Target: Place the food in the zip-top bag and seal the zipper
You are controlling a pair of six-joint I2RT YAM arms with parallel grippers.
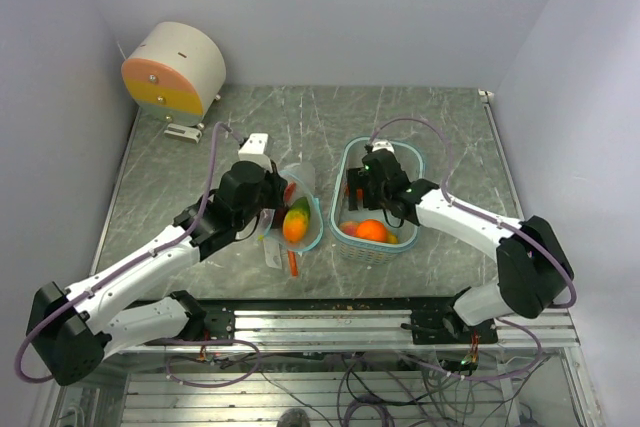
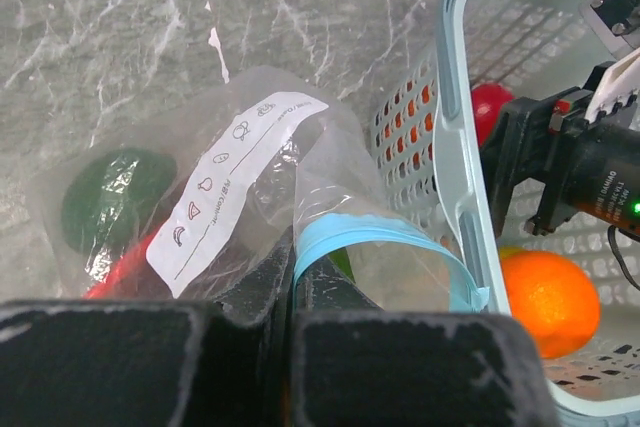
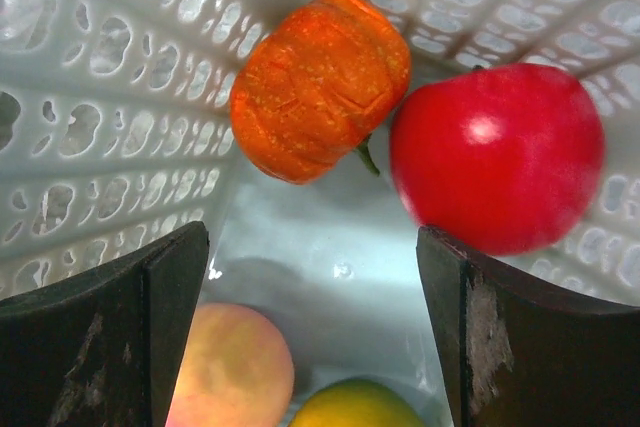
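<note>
A clear zip top bag [image 2: 255,187] with a blue zipper edge [image 2: 385,230] lies left of the basket, its mouth standing open. My left gripper is shut on the rim of that bag. Inside the bag show a mango [image 1: 296,225], something dark green [image 2: 118,197] and something red. My right gripper reaches down into the basket, fingers apart and empty. Ahead of its fingers lie an orange pumpkin-like piece [image 3: 320,87] and a red round food piece [image 3: 500,157]. Closer in are a peach-coloured fruit [image 3: 235,367] and a yellow one [image 3: 357,407].
The pale blue basket [image 1: 347,252] also holds an orange [image 1: 372,231]. An orange stick [image 1: 292,263] sticks out below the bag on the table. At the back left stands a cream bread-box-like container [image 1: 175,67]. Bare grey tabletop [image 1: 460,137] stretches right of the basket.
</note>
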